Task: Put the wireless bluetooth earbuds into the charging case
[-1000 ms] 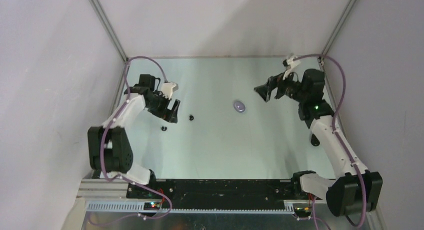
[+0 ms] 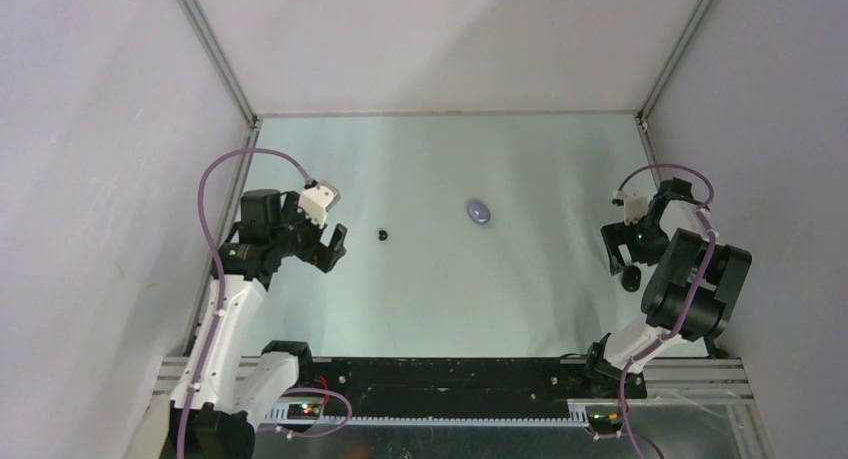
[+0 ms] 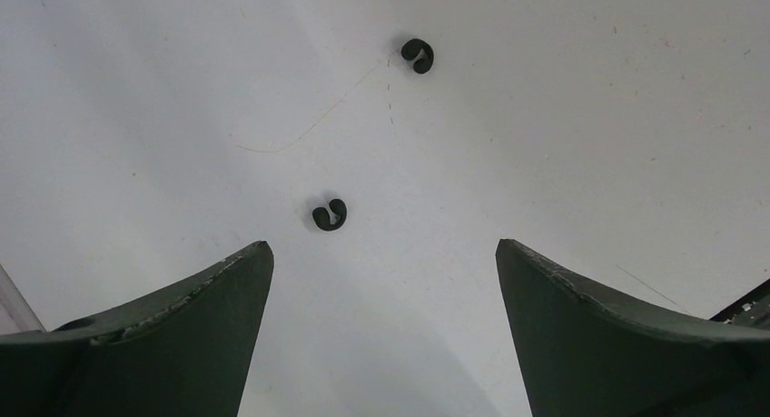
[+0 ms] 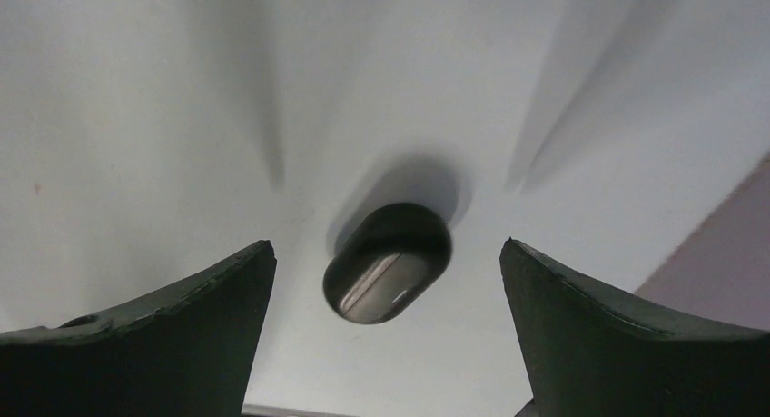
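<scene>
A glossy black oval charging case (image 4: 388,263) lies on the table between the fingers of my open right gripper, touching neither. From above, the case (image 2: 631,278) shows at the far right just below the right gripper (image 2: 614,261). Two small black C-shaped earbuds rest apart on the table: the upper earbud (image 3: 418,55) and the lower earbud (image 3: 329,214) in the left wrist view. My left gripper is open above them with nothing between its fingers. In the top view, one earbud (image 2: 382,235) lies right of the left gripper (image 2: 335,251); the other is hidden beneath it.
A purple oval object (image 2: 479,212) lies near the middle of the pale table (image 2: 440,289). The table around it is clear. White walls rise at the sides and back, with the right wall (image 2: 765,179) close to the right arm.
The right arm swung right and down toward the case. The left arm shifted down and slightly left over one earbud within the last second.
</scene>
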